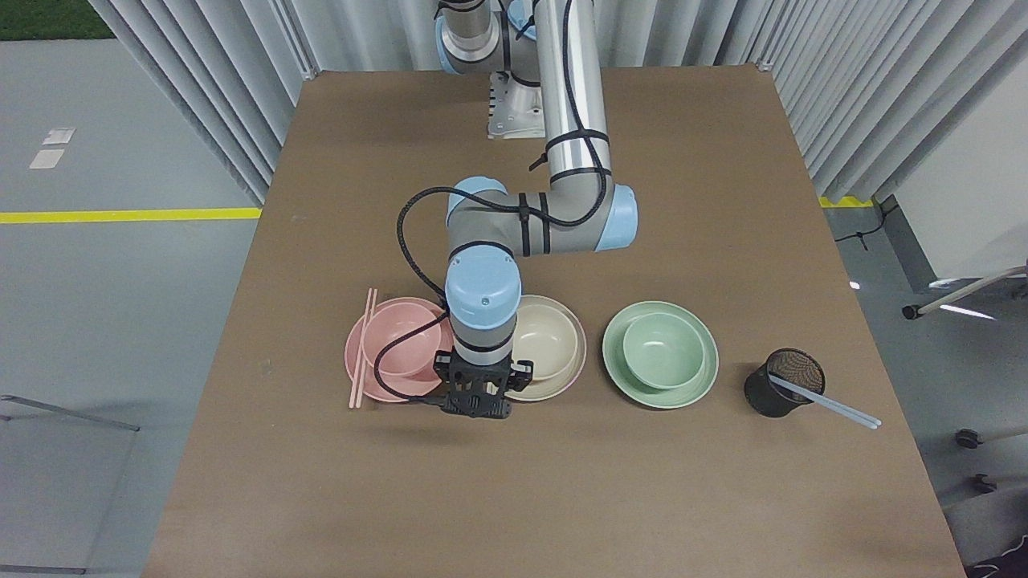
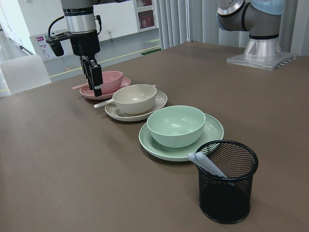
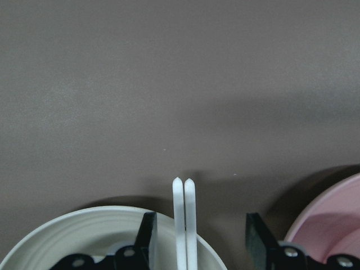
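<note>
My gripper hangs open over the front of the cream plate; in the wrist view two cream chopsticks lie between its separated fingers. The cream bowl sits on that plate. To its left in the front view, pink chopsticks lie beside the pink bowl on its plate. To the right, a mint bowl sits on a mint plate.
A black mesh cup with pale chopsticks in it stands at the right. The table is clear in front.
</note>
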